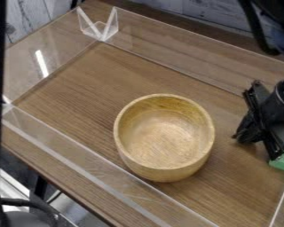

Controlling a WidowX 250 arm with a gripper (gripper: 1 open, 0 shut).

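Note:
My gripper (244, 135) is low at the right of the table, dark and angled down to the left, with its fingertips near the tabletop just right of a round tan wooden bowl (163, 136). It looks shut, with nothing visible between its fingers. A green object (283, 160) lies partly hidden behind and beside the gripper at the right edge.
The wooden tabletop (109, 80) has clear room to the left and behind the bowl. Clear plastic strips or walls run along its edges, with a clear angular piece (97, 27) at the back left. Dark equipment stands at the lower left.

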